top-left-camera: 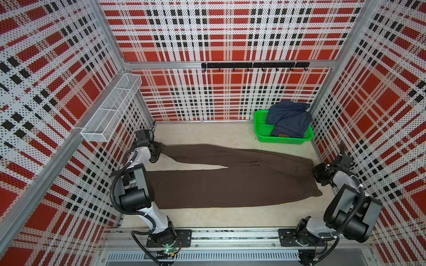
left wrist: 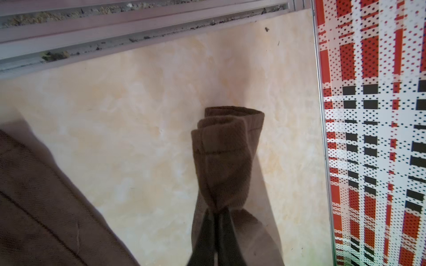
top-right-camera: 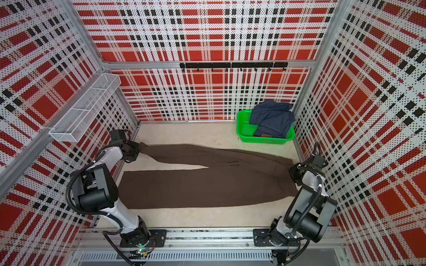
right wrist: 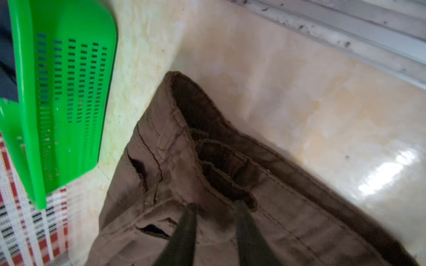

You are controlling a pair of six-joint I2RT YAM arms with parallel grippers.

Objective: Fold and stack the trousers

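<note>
Brown trousers lie stretched across the floor, waist to the right, one leg along the front, the other behind it. At the upper leg's hem on the left, my left gripper is shut on the bunched cloth. At the waistband on the right, my right gripper is part open, its fingertips over or against the fabric; whether cloth is held is unclear.
A green basket at the back right holds folded dark blue trousers. A white wire rack hangs on the left wall. Bare floor shows at the back middle and front.
</note>
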